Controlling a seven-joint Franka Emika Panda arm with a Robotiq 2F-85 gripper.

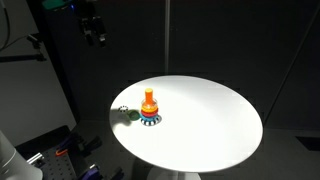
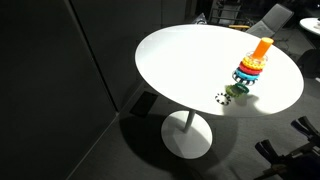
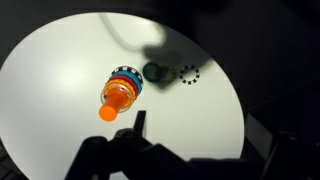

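Observation:
A ring-stacking toy point(image 1: 150, 108) with an orange top stands upright on the white round table point(image 1: 205, 120). Red, yellow and blue rings sit on it, over a black-and-white base. Beside it lies a small green ring point(image 3: 152, 72), and farther out a black-and-white beaded ring point(image 3: 189, 74); both are flat on the tabletop. My gripper point(image 2: 285, 138) is in the air off the table's edge, its two dark fingers spread and nothing between them. From above, the wrist view has the toy to the left of the fingers point(image 3: 140, 123).
Most of the tabletop, away from the toy, is bare. Dark curtains point(image 1: 220, 40) hang behind the table. In the second exterior view, a chair point(image 2: 272, 22) stands beyond it.

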